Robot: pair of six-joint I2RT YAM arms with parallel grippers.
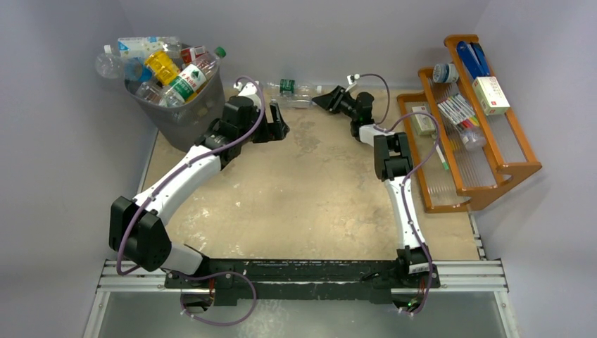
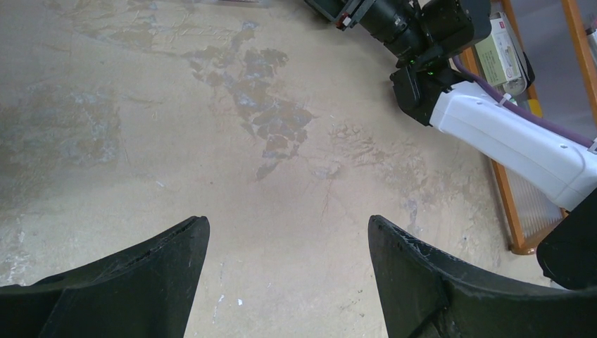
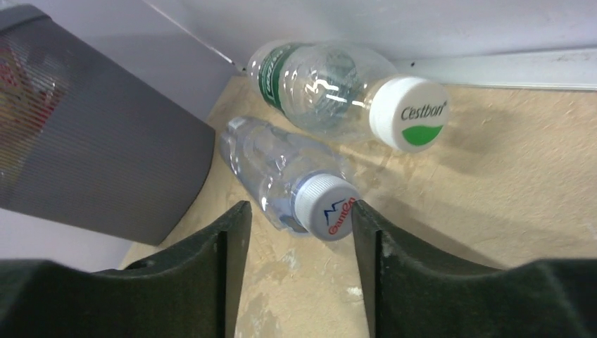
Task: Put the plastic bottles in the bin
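Two clear bottles lie by the back wall: a green-labelled one [image 3: 324, 88] and, in front of it, a second [image 3: 271, 158] with a white cap. My right gripper [image 1: 317, 100] is open at that front bottle's cap, its fingertips just short of or beside it in the right wrist view. My left gripper [image 1: 280, 116] stands open over bare floor beside the bin, nothing between its fingers. The grey bin [image 1: 169, 127] at back left is heaped with bottles.
A wooden shelf [image 1: 514, 169] with boxes, pens and small items stands along the right side. The centre and front of the floor [image 1: 303, 197] are clear.
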